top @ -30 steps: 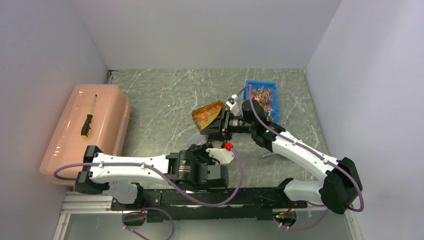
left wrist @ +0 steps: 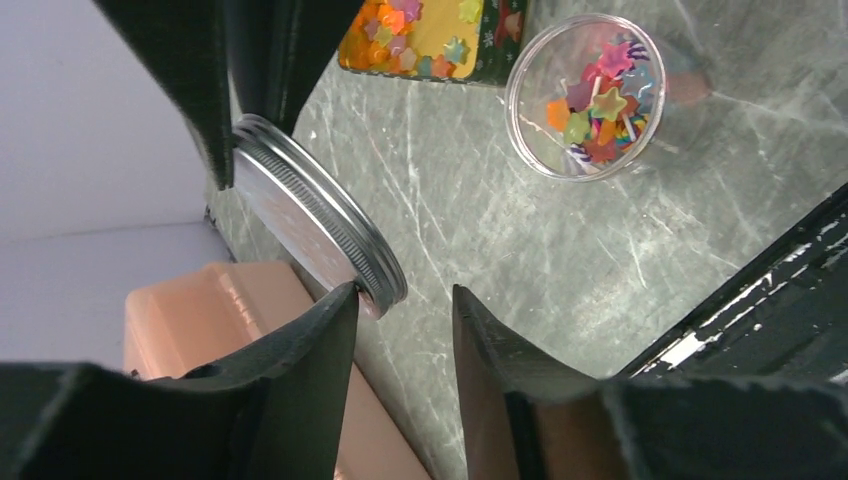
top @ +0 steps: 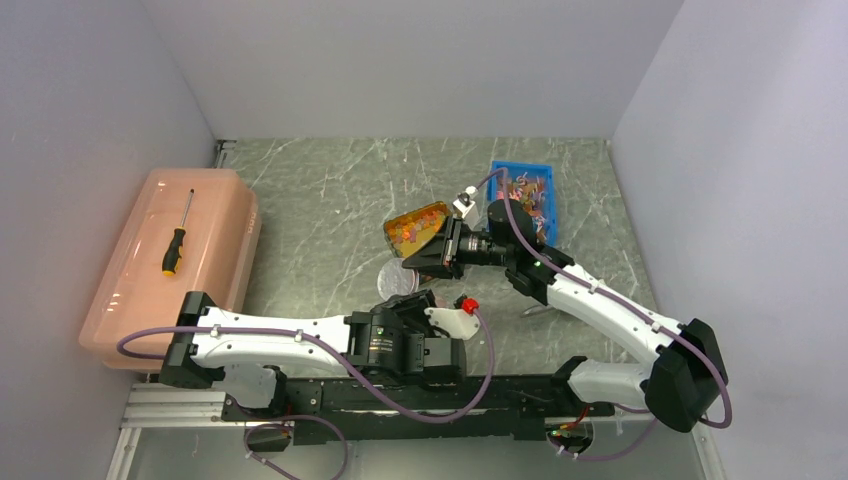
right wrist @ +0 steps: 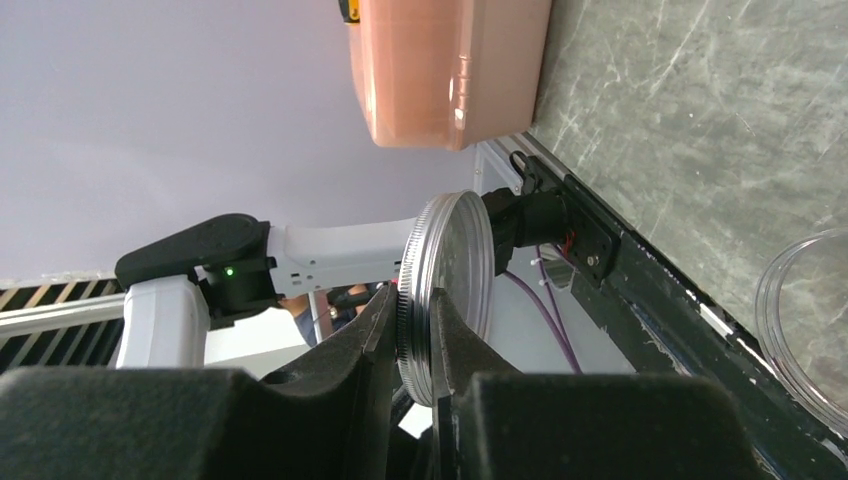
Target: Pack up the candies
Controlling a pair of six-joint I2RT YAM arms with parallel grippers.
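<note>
A round silver-rimmed lid point(top: 396, 279) is pinched at its edge by my right gripper, which is shut on it. Seen in the left wrist view, the lid point(left wrist: 325, 215) hangs tilted from the right fingers point(left wrist: 185, 75). My left gripper is open, its fingertips near the lid's lower rim; one finger overlaps that rim, and contact cannot be told. The clear round jar point(left wrist: 590, 100) stands uncovered on the table with colorful candies inside. Part of this jar point(right wrist: 778, 330) enters the right wrist view at the right edge. In the top view the arms mostly hide it.
Beyond the jar lies a yellow tin point(top: 415, 230) of star-shaped candies. A blue tray point(top: 523, 166) of mixed pieces sits at the back right. On the left, a pink box point(top: 165, 260) carries a screwdriver point(top: 175, 245). Open tabletop point(top: 320, 215) lies between box and tin.
The left arm has shifted slightly right and toward the front edge, exposing more of the lid. The right arm is almost where it was, with the lid still in its grip.
</note>
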